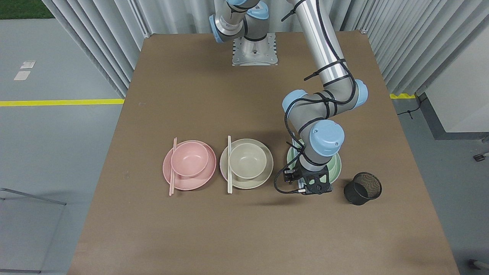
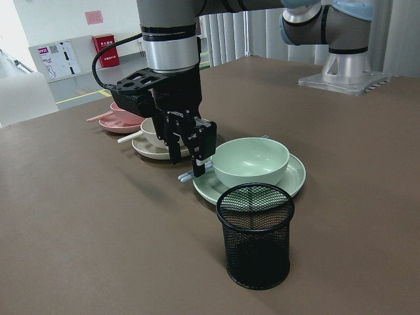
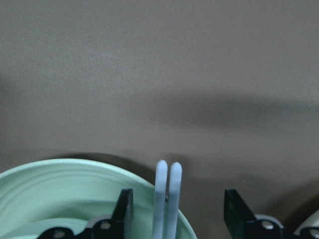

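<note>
My gripper [image 2: 187, 154] is open, pointing down over the near edge of the green plate [image 2: 295, 180]. In the wrist view its two black fingers [image 3: 122, 214] straddle a pair of pale blue chopsticks [image 3: 173, 199], apart from them. The chopsticks lie along the plate's edge, beside the green bowl [image 2: 249, 157]. In the front view the arm hides most of the green set.
A black mesh cup [image 1: 362, 188] stands right of the gripper. A white bowl [image 1: 247, 160] and a pink bowl [image 1: 189, 158] sit on plates with chopsticks to the left. My own arm [image 1: 252, 46] stands at the back.
</note>
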